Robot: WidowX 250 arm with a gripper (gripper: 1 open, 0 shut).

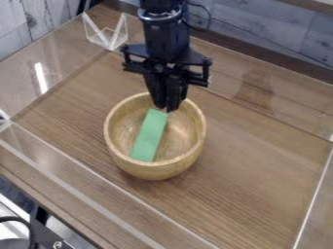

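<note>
A wooden bowl (182,156) sits on the wooden table, left of centre. Inside it lies a green block (148,136), long and slanted. My black gripper (166,97) hangs over the bowl's back rim, just above the block's upper end. Whether its fingers are open or shut is hard to tell at this size; nothing is visibly held.
The table (260,185) is bare to the right. A clear V-shaped holder shows at the top left and a small pale object at the left edge. Black cables lie at the bottom left corner.
</note>
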